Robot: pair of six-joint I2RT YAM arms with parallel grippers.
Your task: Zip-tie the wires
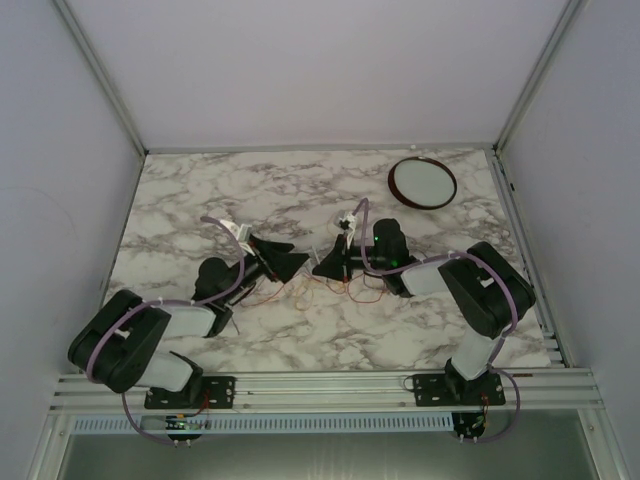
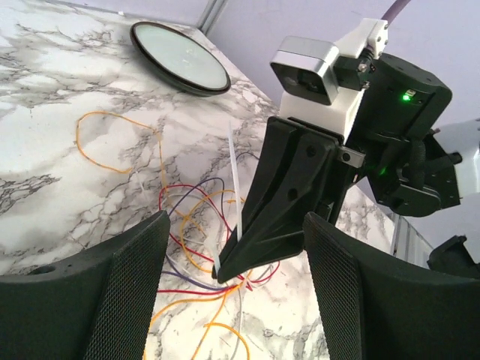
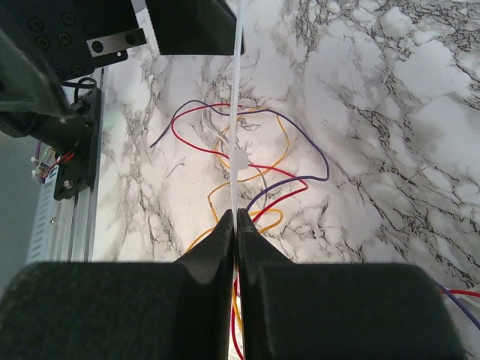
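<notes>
A white zip tie strap (image 3: 234,105) rises from between the fingertips of my right gripper, which is shut on it. In the left wrist view the strap (image 2: 235,176) stands up from between the right fingers. My left gripper is open, nothing between its fingers, just left of the right gripper in the top view (image 1: 320,270). A small white block (image 3: 238,159) shows along the strap. Red, purple, orange and grey wires (image 3: 289,180) lie loosely tangled on the marble below; whether the tie encircles them I cannot tell.
A round dark-rimmed white disc (image 1: 423,183) lies at the back right, clear of both arms. More wire ends (image 3: 457,292) run off at the right wrist view's edge. The marble behind my left gripper is bare.
</notes>
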